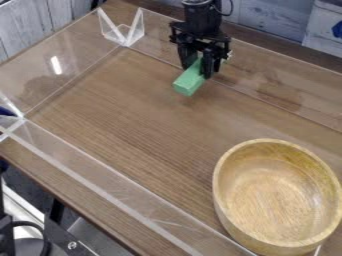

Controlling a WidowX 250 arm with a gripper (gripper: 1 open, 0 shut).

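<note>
My black gripper (201,56) is at the top centre of the camera view, shut on a green block (189,82) that extends down and to the left from between its fingers, low over or on the wooden table (107,130). I cannot tell whether the block touches the surface.
A large tan bowl (274,195) fills the lower right. A small clear angular object (122,30) is at the top left. A white object (323,30) stands at the top right corner. Cables and pale objects lie along the left edge. The middle of the table is clear.
</note>
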